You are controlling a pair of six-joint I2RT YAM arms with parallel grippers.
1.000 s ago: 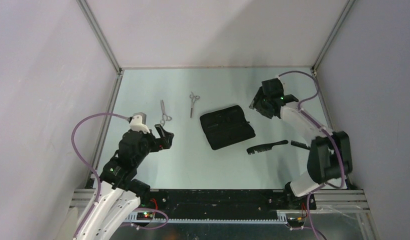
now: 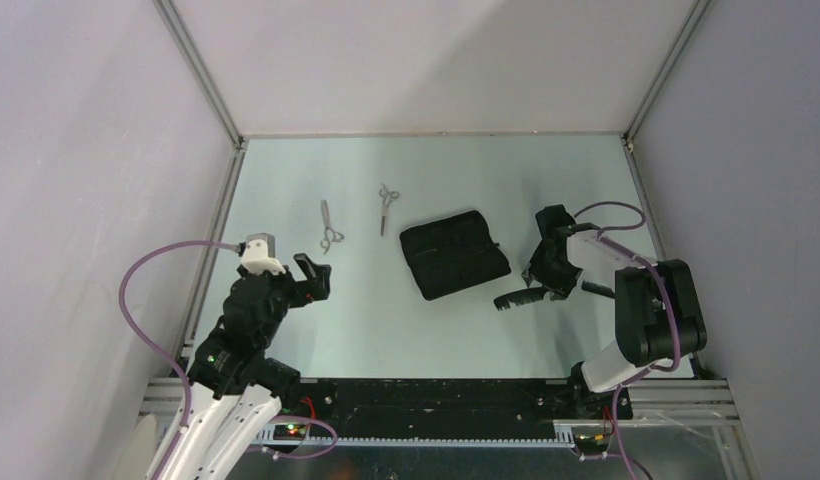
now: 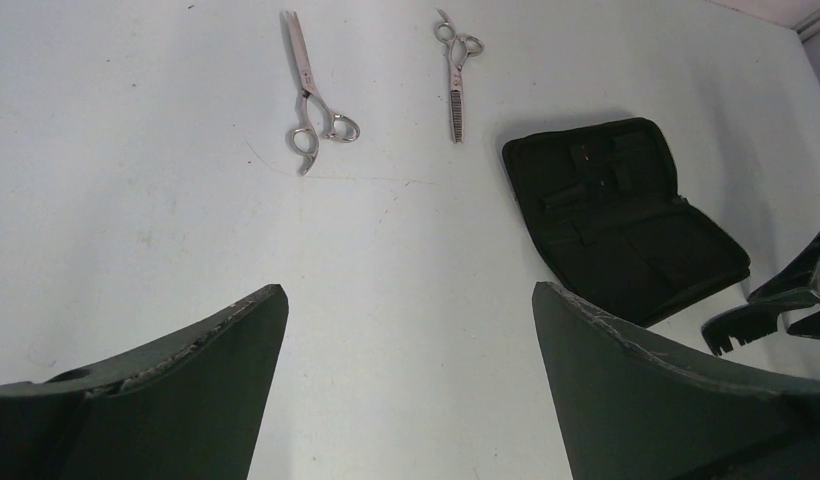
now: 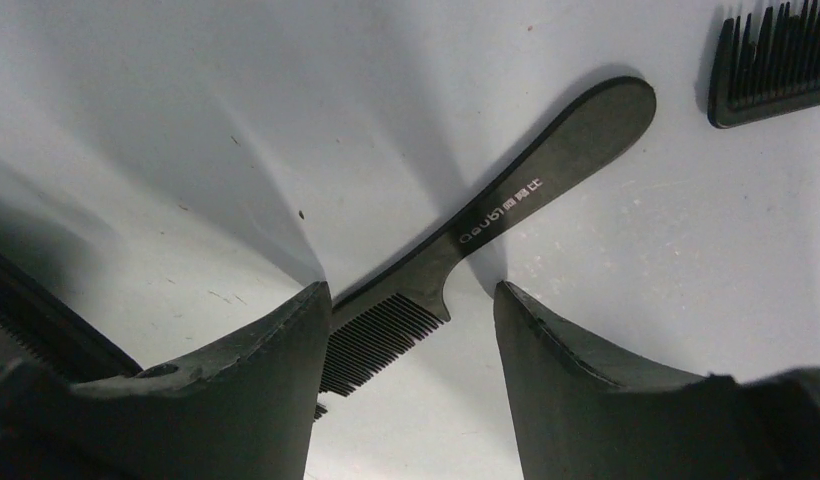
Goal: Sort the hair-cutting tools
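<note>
A black comb with a handle (image 4: 506, 205) lies flat on the table. My right gripper is open over it, one finger on each side, with the comb's toothed end passing under the left finger. A second comb (image 4: 776, 65) shows at the upper right of the right wrist view. The black case (image 2: 454, 255) lies unfolded mid-table, no tool visible in it. Two silver scissors lie on the left half: plain scissors (image 3: 311, 100) and thinning scissors (image 3: 456, 75). My left gripper is open above bare table, nothing between its fingers.
The case's edge (image 4: 46, 320) shows at the left of the right wrist view, close to the right gripper. Bare table (image 2: 386, 330) lies in front of the case and between the scissors and the left arm.
My right gripper has come from behind toward the front of the table and down over the handled comb. The left arm drew back slightly to the left.
</note>
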